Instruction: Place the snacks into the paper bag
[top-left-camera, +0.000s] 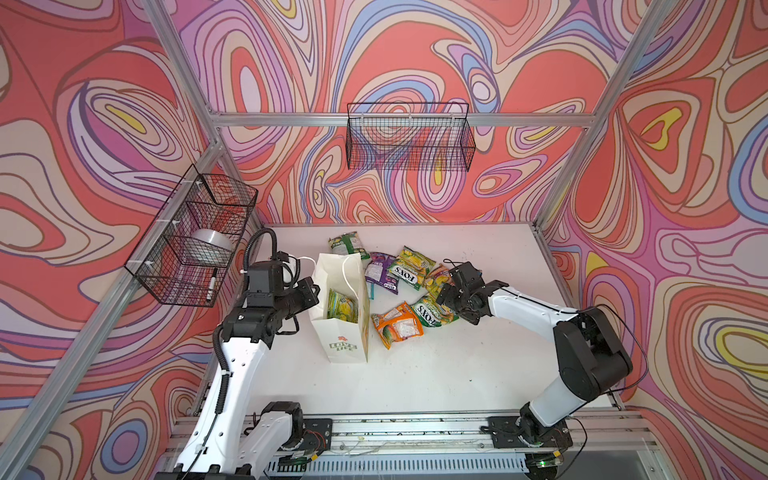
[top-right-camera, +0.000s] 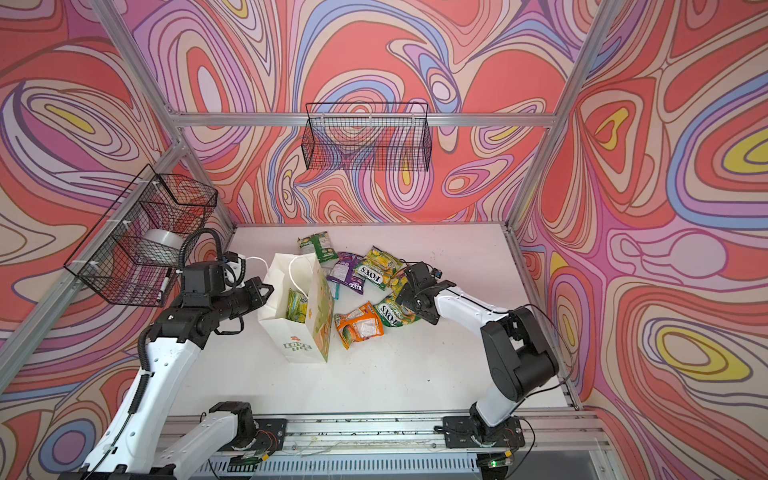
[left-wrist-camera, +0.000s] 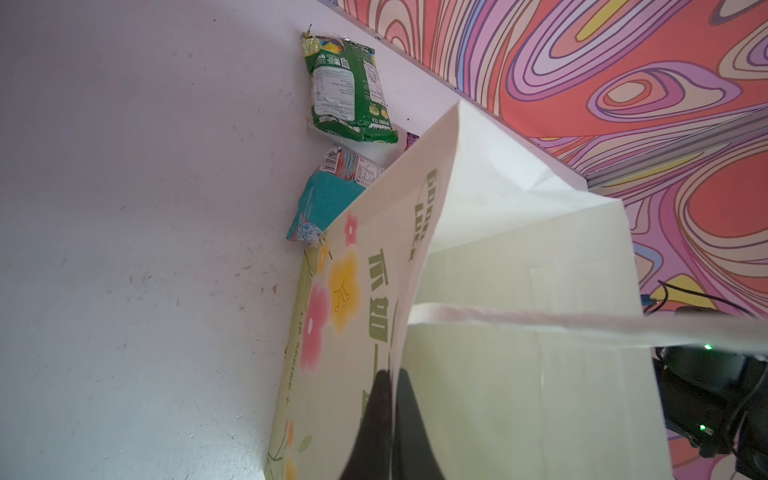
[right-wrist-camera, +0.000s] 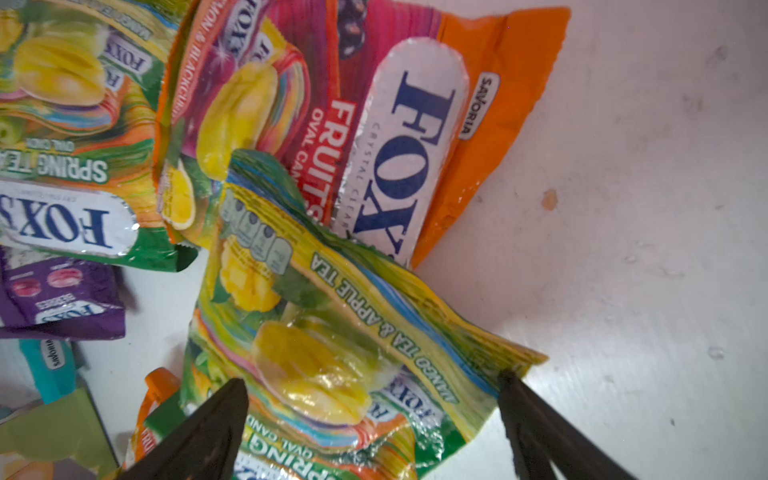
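The white paper bag (top-left-camera: 345, 342) stands upright and open at the left of the table, with a yellow-green snack pack (top-left-camera: 341, 305) inside. At its left rim, my left gripper is shut with the thin paper edge between its fingers. My right gripper is open, low over a green-yellow Fox's spring tea pack (right-wrist-camera: 320, 360), one finger at either side of it. Under and beside that lie a fruits pack (right-wrist-camera: 400, 152) and another spring tea pack (right-wrist-camera: 64, 144). An orange pack (top-left-camera: 397, 324) and a purple pack (top-left-camera: 381, 272) lie nearer the bag.
A green pack (left-wrist-camera: 348, 92) and a teal pack (left-wrist-camera: 324, 200) lie by the bag's far side. Wire baskets hang on the back frame (top-left-camera: 409, 144) and the left frame (top-left-camera: 196, 240). The table's front and right are clear.
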